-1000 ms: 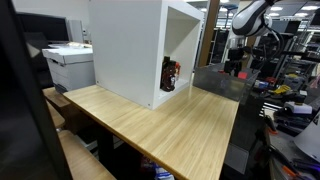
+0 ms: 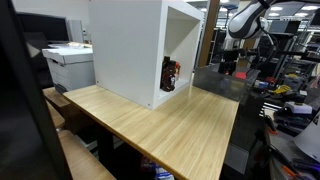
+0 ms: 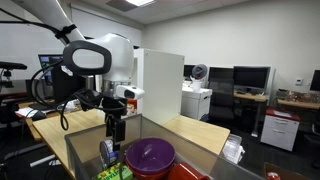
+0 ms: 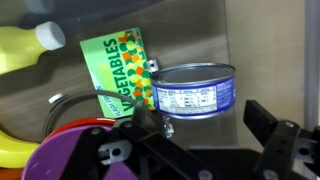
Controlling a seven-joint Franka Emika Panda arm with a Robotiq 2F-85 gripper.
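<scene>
My gripper is open, its two dark fingers spread at the lower edge of the wrist view. Ahead of them, and roughly in line with the gap, lies a can (image 4: 195,92) with a white and blue label. Exterior view 2 has the gripper (image 3: 110,133) pointing down into a grey bin (image 3: 205,158), over the can (image 3: 108,153). No contact between fingers and can can be made out. At the far back of exterior view 1, the arm (image 2: 250,27) reaches down to the bin (image 2: 218,83).
Beside the can lie a green vegetables box (image 4: 118,65), a purple bowl (image 4: 65,160) and a white-capped yellow bottle (image 4: 30,42). The bin's walls surround them. A white open shelf (image 2: 125,50) stands on the wooden table (image 2: 165,130); the table's near part is bare.
</scene>
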